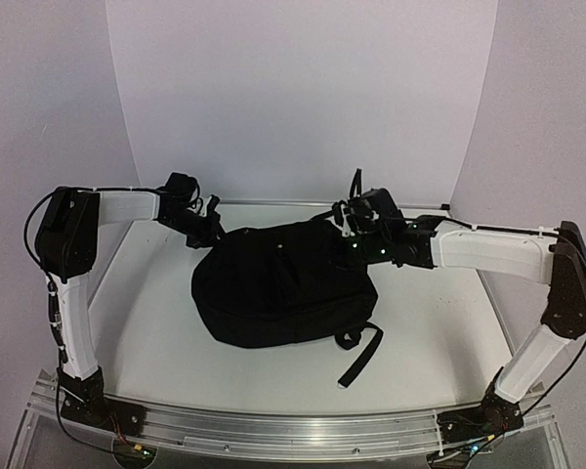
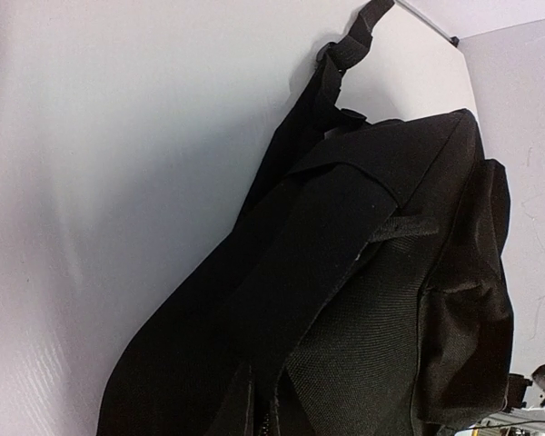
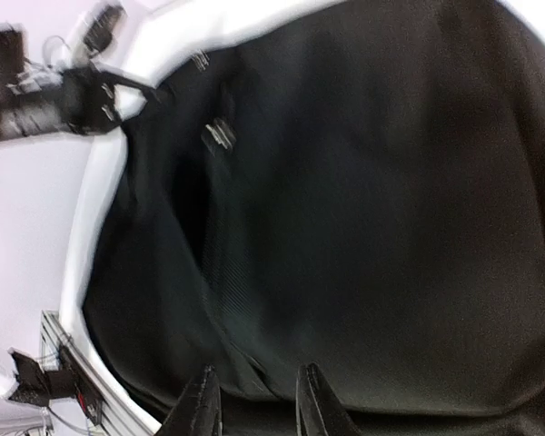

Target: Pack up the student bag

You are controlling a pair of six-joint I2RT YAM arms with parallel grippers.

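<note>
A black bag (image 1: 283,288) lies across the middle of the white table. At its upper left corner, my left gripper (image 1: 217,233) is shut on the bag's fabric. In the left wrist view, broad black cloth runs down to the close-set tips of this gripper; exactly which layer they pinch is hard to tell, black on black. My right gripper (image 1: 344,234) hovers over the bag's upper right part. The right wrist view shows its fingers (image 3: 200,407) apart, with no object visible between them and the blurred bag behind.
A loose strap (image 1: 361,360) trails from the bag's lower right corner onto the table. Bare table (image 1: 146,322) lies to the left and right of the bag. Pale walls stand on three sides, and a metal rail (image 1: 293,430) runs along the front.
</note>
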